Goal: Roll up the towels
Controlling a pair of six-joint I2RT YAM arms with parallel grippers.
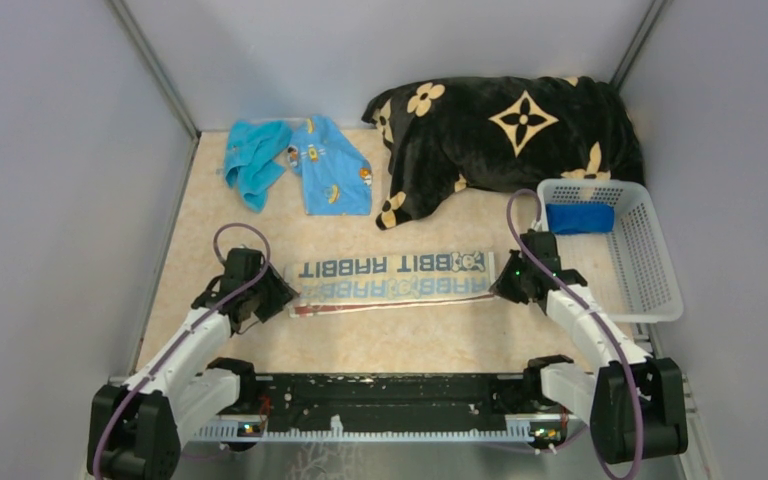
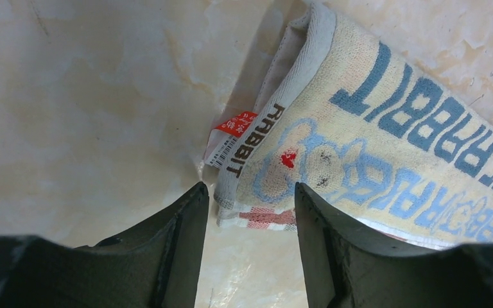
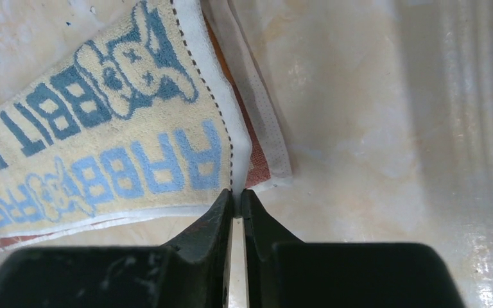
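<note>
A cream towel with blue RABBIT lettering [image 1: 390,275] lies folded into a long strip across the middle of the table. At its left end, my left gripper is open. Its fingers straddle the near-left corner of the towel [image 2: 266,186] with a wide gap, not gripping it. On the right, my right gripper has its fingertips close together, with the white hem [image 3: 239,160] of the upper layer pinched between them at the near-right corner. A reddish lower layer [image 3: 257,170] sticks out beyond that hem.
Two blue towels, one plain [image 1: 252,160] and one printed [image 1: 335,170], lie at the back left. A black floral cushion [image 1: 505,135] fills the back. The grey basket [image 1: 650,250] holding a blue bundle [image 1: 580,218] stands close by the right arm. Bare table lies in front of the strip.
</note>
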